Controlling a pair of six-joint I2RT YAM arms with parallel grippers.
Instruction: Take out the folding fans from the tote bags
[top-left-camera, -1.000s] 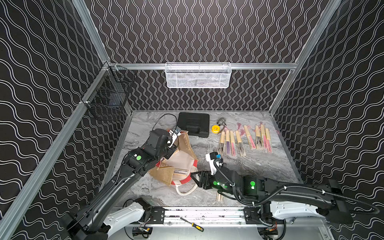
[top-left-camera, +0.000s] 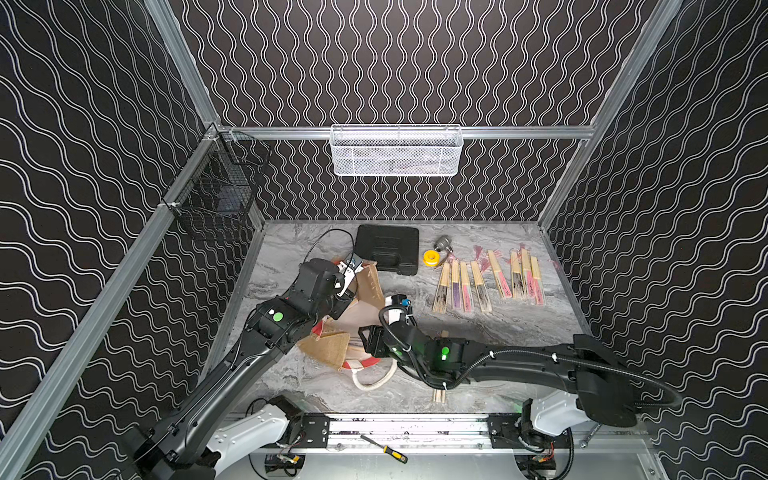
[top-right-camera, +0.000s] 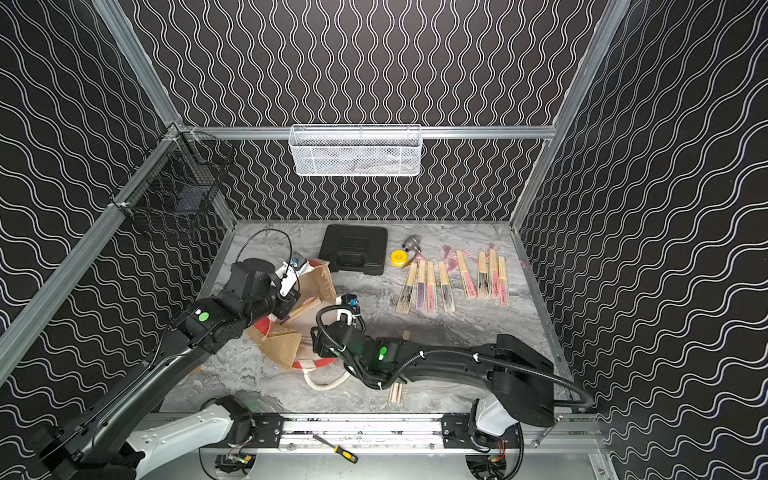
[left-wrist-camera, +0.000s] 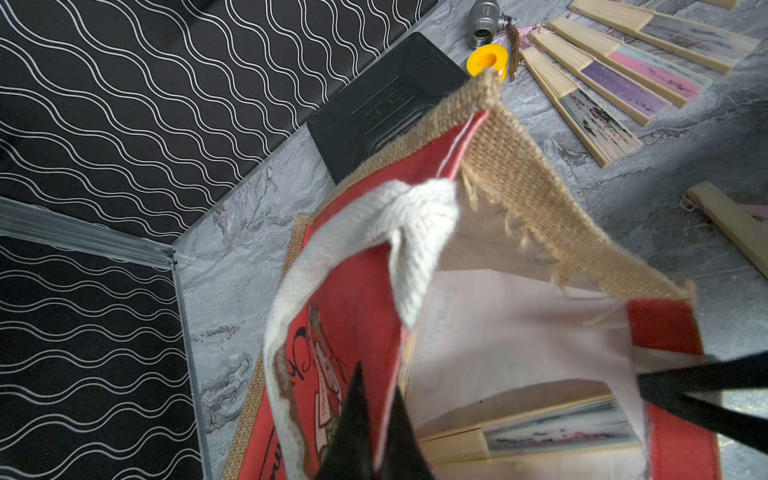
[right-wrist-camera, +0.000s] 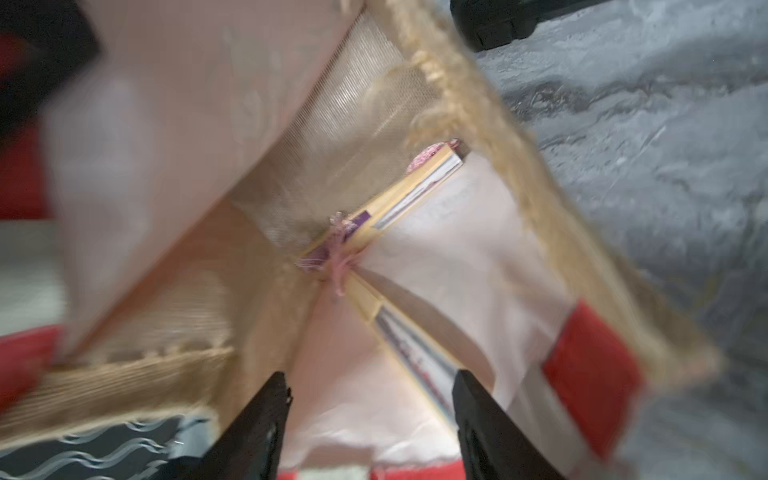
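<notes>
The burlap-and-red tote bag (left-wrist-camera: 560, 184) lies on the table with its mouth open to the right. In the left wrist view my left gripper is shut on the bag's red edge beside the white handle (left-wrist-camera: 416, 232). Inside, the right wrist view shows a folding fan (right-wrist-camera: 412, 352) with a pale printed leaf and another fan (right-wrist-camera: 416, 192) farther in; a pink tassel (right-wrist-camera: 340, 248) lies where they meet. My right gripper stands open at the bag's mouth, its fingers (right-wrist-camera: 260, 424) apart, with the nearer fan ahead, not gripped.
Several folding fans (top-left-camera: 464, 288) lie in a row at the right. A yellow tape roll (top-left-camera: 432, 258), a metal fitting (top-left-camera: 444, 243) and a black case (top-left-camera: 387, 249) sit at the back. Another fan (top-left-camera: 439, 395) is partly hidden under my right arm.
My right gripper has moved left, from beside the bag to over its mouth, now covering the fan seen there earlier. The left arm and bag have hardly moved.
</notes>
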